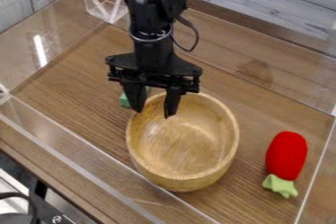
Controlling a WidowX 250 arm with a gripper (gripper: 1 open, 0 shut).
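Note:
My black gripper point(153, 101) stands open over the back-left part of a round wooden bowl point(184, 154), its fingers pointing down at the bowl's back rim. A green object point(125, 100) is mostly hidden behind the gripper, just left of the bowl's back rim. At the right lies a red object point(286, 154) with a pale green end, like a strawberry or pepper.
The wooden table point(73, 81) is mostly clear on the left and at the back. A clear plastic container point(105, 2) stands at the back left. A transparent edge runs along the table's near-left side.

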